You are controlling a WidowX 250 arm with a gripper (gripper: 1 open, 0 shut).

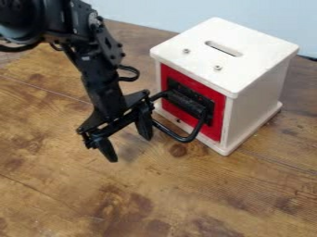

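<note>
A white wooden box [254, 83] with a slot and two bolts on top stands at the upper right, with a red front panel [217, 135] carrying a black fixture [192, 101] and a black cable or bar looping out of it. Left of the box, the black arm reaches down to my gripper [125, 139], whose two fingers are spread apart and hang above the table, with nothing seen between them. The right finger is close to the black loop; whether they touch I cannot tell.
The wooden table [74, 190] is bare in the lower and left parts of the view. A pale wall runs behind the box.
</note>
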